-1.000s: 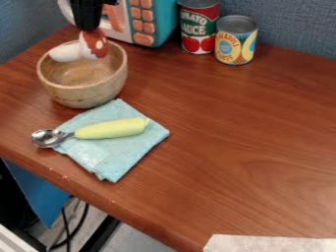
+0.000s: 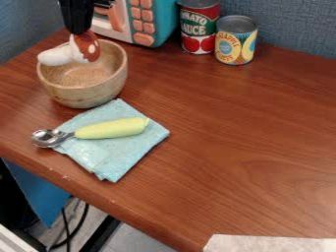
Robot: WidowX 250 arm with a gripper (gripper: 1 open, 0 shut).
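My gripper point(image 2: 77, 22) is a dark shape at the top left, partly cut off by the frame. Just under it a white and red object point(image 2: 65, 53), perhaps a mushroom toy, is over the wooden bowl point(image 2: 85, 94); whether the fingers grip it is unclear. In front of the bowl a folded light blue cloth point(image 2: 118, 156) carries a metal scoop with a pale yellow handle point(image 2: 112, 128).
A teal toy microwave point(image 2: 152, 22), a red sauce can point(image 2: 198, 30) and a yellow-labelled can point(image 2: 237, 44) stand along the back. The table's centre and right point(image 2: 256, 138) are clear. A white sheet lies at the front right edge.
The gripper and the white and red object have shifted slightly over the bowl, the object's white part lower than about a second ago. The other things are unmoved.
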